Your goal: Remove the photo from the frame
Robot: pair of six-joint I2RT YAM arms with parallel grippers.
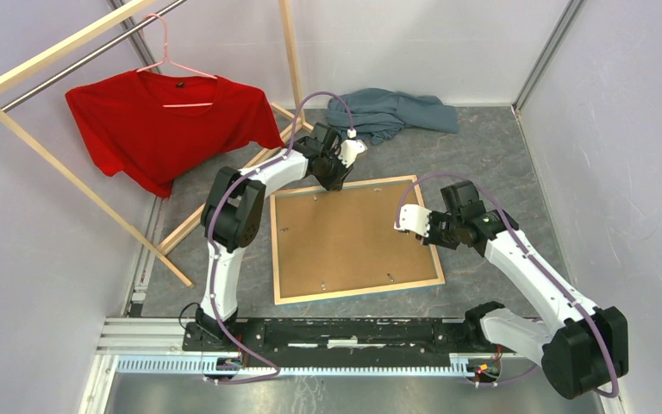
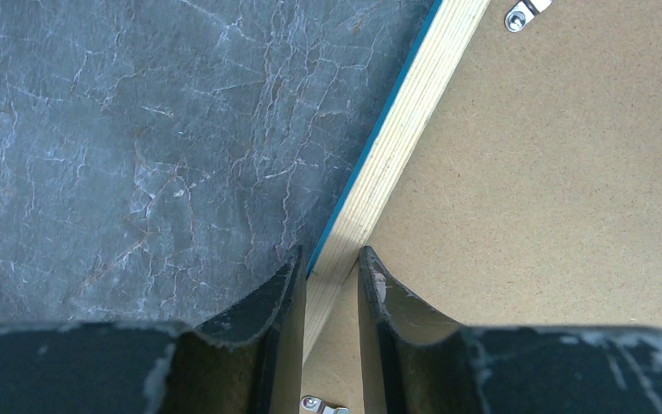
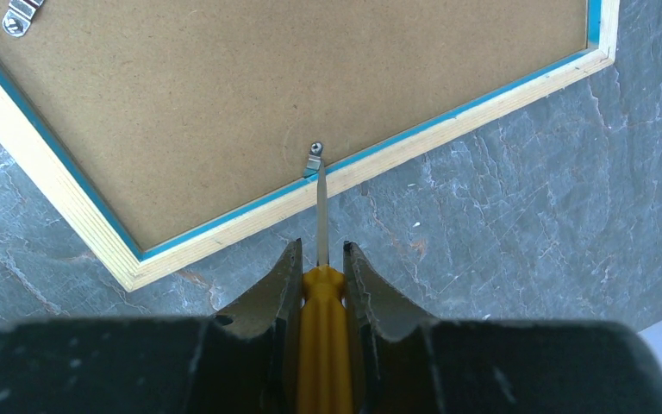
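Observation:
Back side up on the table lies the wooden picture frame [image 1: 274,259], its brown backing board [image 1: 358,237] inside the rim. Small metal clips [image 1: 390,277] are screwed round the board's edge. At the far rim, my left gripper is shut on the light wood strip. My right gripper holds a screwdriver by its yellow handle [image 3: 323,336]. The screwdriver's thin blade [image 3: 321,216] reaches over the right rim, its tip at a clip [image 3: 314,159] that points towards the rim. No photo shows from this side.
A red shirt [image 1: 172,121] hangs on a wooden rack at the left. Crumpled grey-blue cloth [image 1: 392,112] lies behind the frame. Grey tabletop [image 1: 517,198] is clear to the right, beside the wall.

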